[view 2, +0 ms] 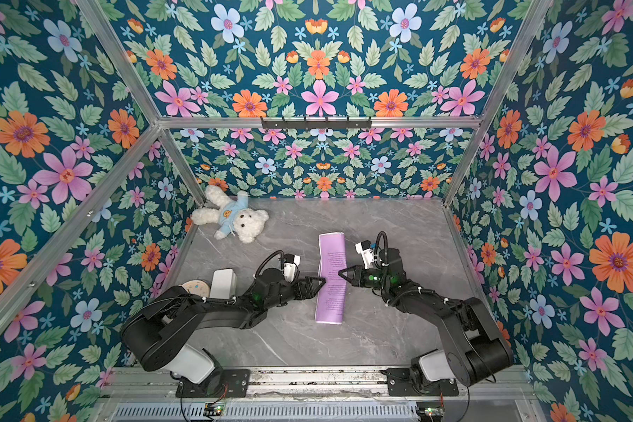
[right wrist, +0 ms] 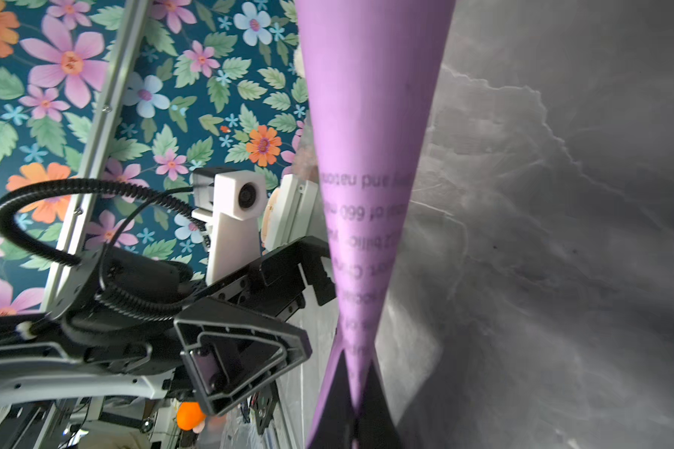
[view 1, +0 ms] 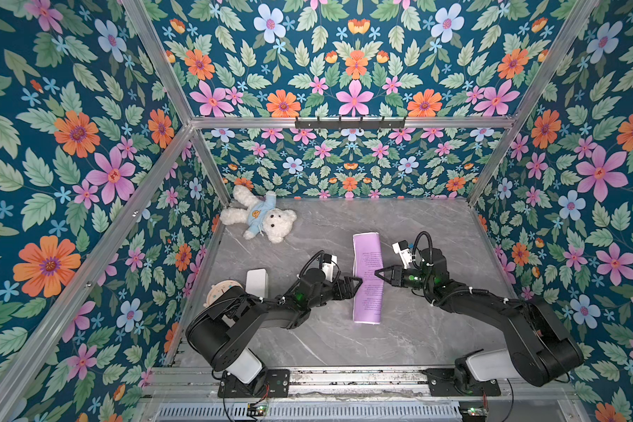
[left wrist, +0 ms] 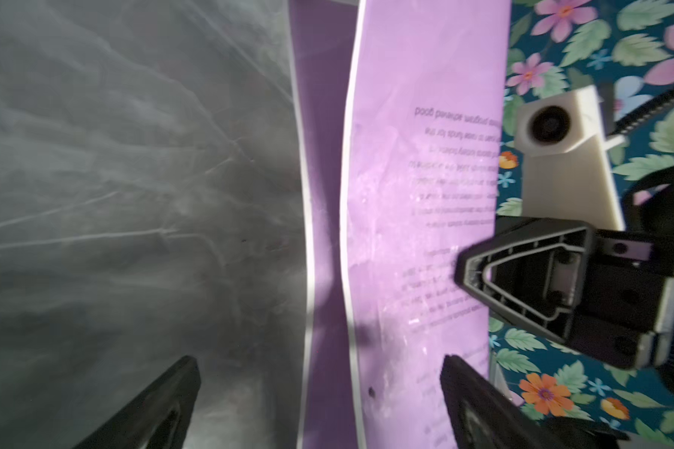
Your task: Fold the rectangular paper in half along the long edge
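The purple printed paper [view 1: 366, 302] is held up lengthwise in the air above mid-table, folded over into a long narrow strip; in the left wrist view its upper layer [left wrist: 404, 187] has its free edge just inside the lower layer's edge [left wrist: 318, 262]. My left gripper [view 1: 351, 288] stands open at the paper's left side, its fingers on either side of those edges. My right gripper [view 1: 377, 273] is shut at the paper's right, folded side. In the right wrist view the paper runs down to its fingertips; a thin part is held between them.
A white teddy bear [view 1: 277, 225] in blue lies at the back left. A white box [view 1: 256, 281] and a round wooden item [view 1: 218, 289] lie at the left, partly behind the left arm. The back right of the table is clear.
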